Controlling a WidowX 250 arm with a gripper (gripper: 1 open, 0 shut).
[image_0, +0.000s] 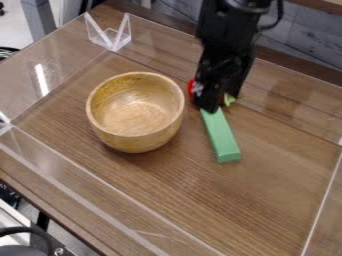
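Note:
A black robot gripper (207, 92) reaches down from the top right over a red object (198, 86) with a pale green top, which it mostly hides. Whether the fingers are open or shut on it is not clear. Just below lies a green rectangular block (219, 135), and to the left is an empty wooden bowl (134, 130).
A clear plastic stand (110, 32) is at the back left of the wooden table (160, 200). The right side and the front of the table are clear. Cables hang beyond the left edge.

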